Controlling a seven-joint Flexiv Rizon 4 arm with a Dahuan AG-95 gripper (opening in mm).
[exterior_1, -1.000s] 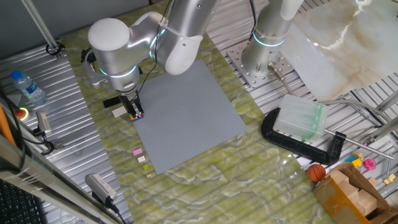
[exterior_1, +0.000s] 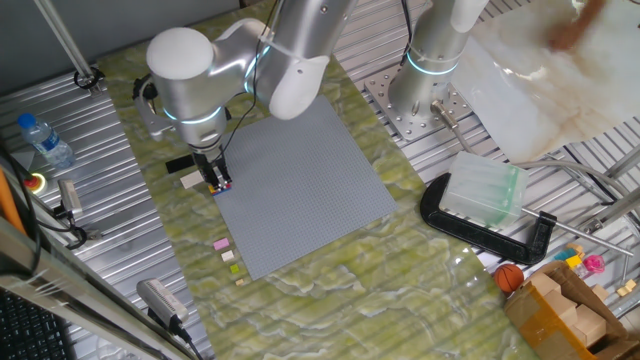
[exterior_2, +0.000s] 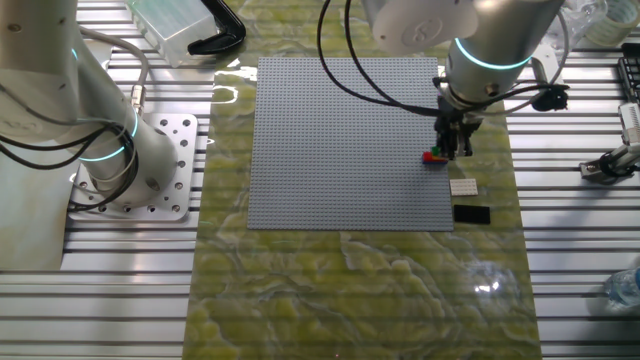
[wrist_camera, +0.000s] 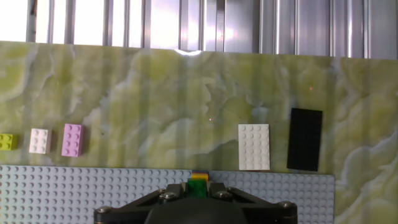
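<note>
My gripper (exterior_1: 219, 181) reaches down at the edge of the grey baseplate (exterior_1: 305, 190). In the wrist view a green brick (wrist_camera: 197, 188) sits between its fingers, which appear shut on it. Just past that brick show a strip of yellow-orange and a dark edge, at the plate's border. From the second exterior view, a red brick (exterior_2: 430, 157) lies on the plate right beside the fingertips, with a bit of green above it. The fingers hide much of this small cluster, so how its bricks are joined cannot be seen.
Off the plate's edge lie a white brick (wrist_camera: 254, 147), a black brick (wrist_camera: 305, 139), a pink brick (wrist_camera: 72, 140), a small white brick (wrist_camera: 40, 141) and a lime brick (wrist_camera: 7, 142). A black clamp (exterior_1: 480, 235) and a cardboard box (exterior_1: 560, 315) stand farther off. Most of the plate is bare.
The arm's upper housing has shifted very slightly to the right; the fingertips stay at the same spot. A brown blur has appeared over the pale sheet at top right.
</note>
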